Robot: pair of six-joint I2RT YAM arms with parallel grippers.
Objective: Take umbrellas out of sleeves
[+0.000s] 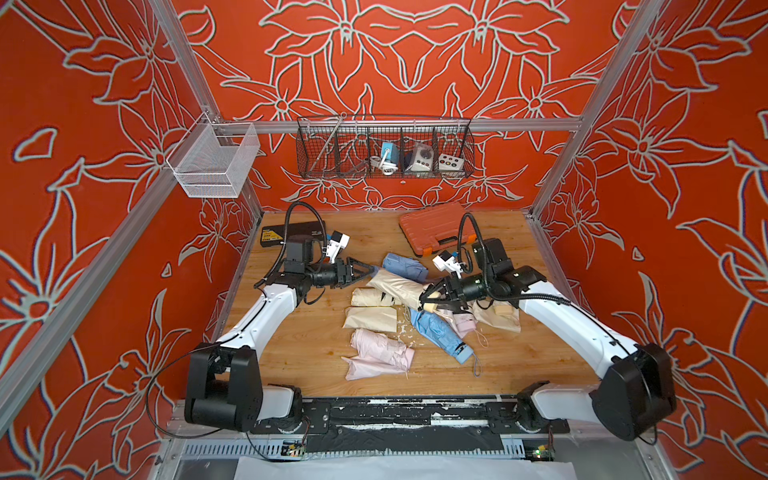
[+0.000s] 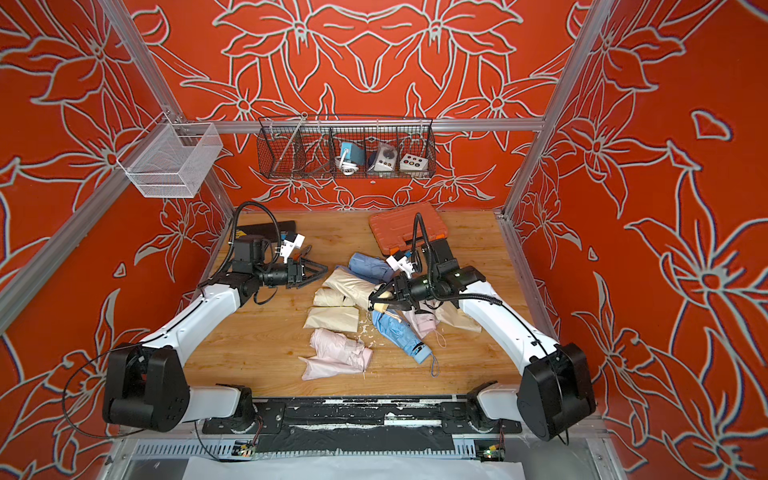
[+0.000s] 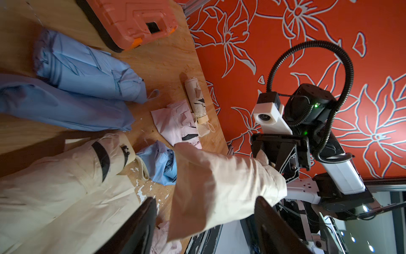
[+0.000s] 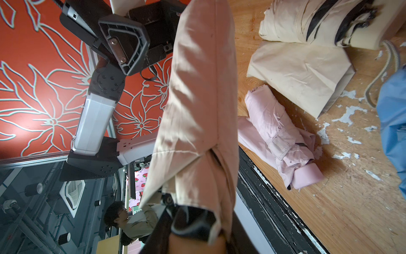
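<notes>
A cream umbrella (image 1: 400, 286) (image 4: 203, 93), cloth covering its length, hangs above the table, held by my right gripper (image 1: 436, 300) (image 2: 382, 297) at its handle end. Its loose cloth end (image 3: 211, 190) reaches toward my left gripper (image 1: 360, 272) (image 2: 312, 270), which stands open just left of it. Below lie blue umbrellas (image 1: 438, 334) (image 3: 88, 67), cream umbrellas (image 3: 50, 186) with a flat cream sleeve (image 4: 300, 72), and pink umbrellas (image 4: 279, 135) with pink cloth, among others at the right partly hidden by my right arm.
An orange case (image 1: 424, 224) lies at the back, a black box (image 1: 280, 232) at the back left. Wire baskets (image 1: 384, 148) hang on the back and left walls. Bare wood (image 1: 280, 344) shows at the front left.
</notes>
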